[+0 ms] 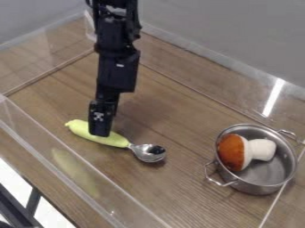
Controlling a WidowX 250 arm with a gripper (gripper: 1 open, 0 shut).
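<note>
The black robot gripper (102,125) points straight down onto the yellow-green handle (85,131) of a spoon with a silver bowl (148,152). Its fingertips are at the middle of the handle; whether they are closed on it is hard to tell. The spoon lies on the wooden table (167,107).
At the right stands a steel pot (262,182) with side handles, holding a mushroom with an orange-brown cap (233,152) and a white stem (261,150). Clear walls edge the table at left and back. The middle of the table is free.
</note>
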